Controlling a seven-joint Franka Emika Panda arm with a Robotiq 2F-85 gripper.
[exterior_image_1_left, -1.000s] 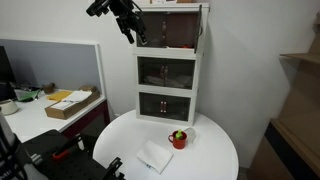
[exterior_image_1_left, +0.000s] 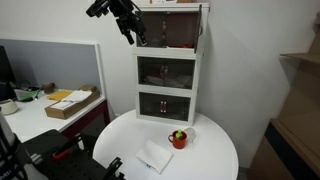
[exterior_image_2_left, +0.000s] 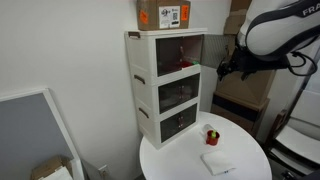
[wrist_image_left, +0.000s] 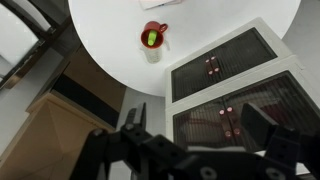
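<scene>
My open gripper (exterior_image_1_left: 130, 39) hangs high in the air, level with the top of the white cabinet (exterior_image_1_left: 194, 75), with nothing seen between its fingers. From the side, the gripper (exterior_image_2_left: 226, 73) appears above the table and to the right of the cabinet. A red mug (exterior_image_1_left: 179, 140) with something green inside stands on the round white table (exterior_image_1_left: 215, 158). Beside the mug is a clear cup (wrist_image_left: 152, 56). A folded white cloth or paper (exterior_image_2_left: 218, 161) lies flat nearer the table's front. Both dark fingers (wrist_image_left: 258, 124) spread wide apart in the wrist view, well away from the mug.
Three dark-windowed compartments make up the cabinet; its top one shows a red item (exterior_image_2_left: 185, 64) and a door panel (exterior_image_2_left: 215, 49) swung out. A brown cardboard box (exterior_image_2_left: 163, 14) rests on top. Shelving stands at right. The table's right side is clear.
</scene>
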